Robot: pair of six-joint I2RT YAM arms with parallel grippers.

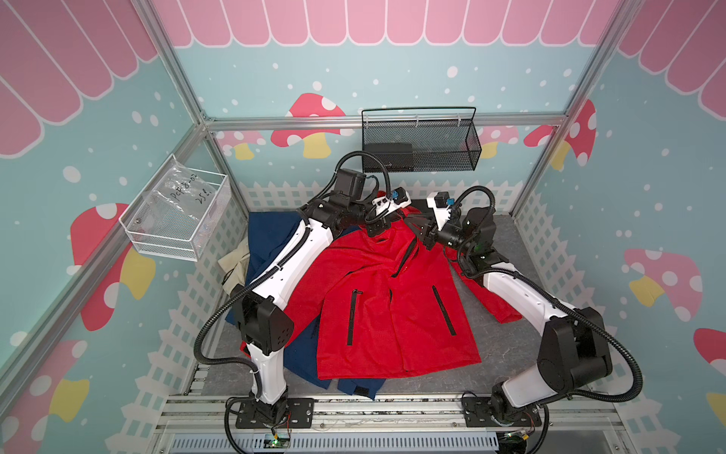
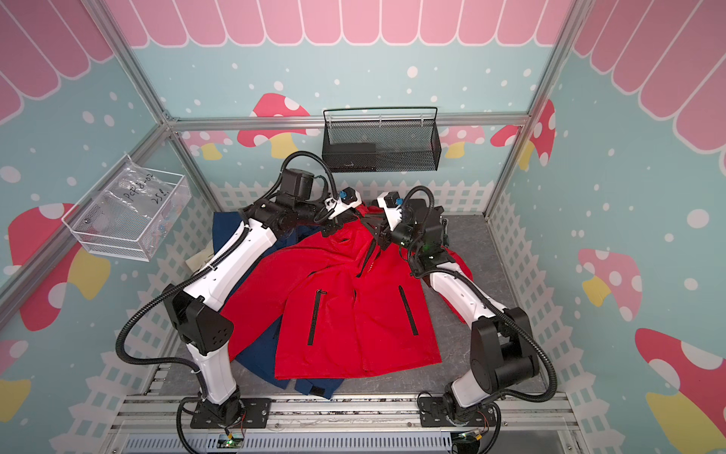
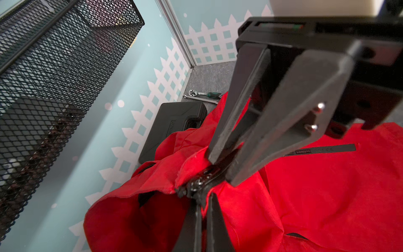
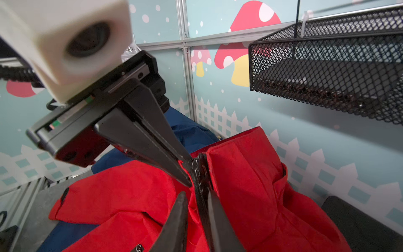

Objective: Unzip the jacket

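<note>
The red jacket [image 1: 355,325] is spread front up over navy fabric [image 1: 261,227]. At its collar, the black front zipper [image 4: 201,172] runs up to a slider. My left gripper is shut at the collar on the red edge and dark zipper tape, just below the slider, as the left wrist view shows. My right gripper stands part open with its fingers either side of the zipper tape, close beside the left gripper's fingers; whether it touches the tape I cannot tell.
A black mesh basket [image 1: 419,159] hangs on the back wall above the collar. A white wire basket [image 1: 151,246] hangs on the left wall. A black case [image 3: 161,121] and wrenches [image 3: 203,95] lie behind the jacket. Bare grey table [image 1: 506,348] shows at right.
</note>
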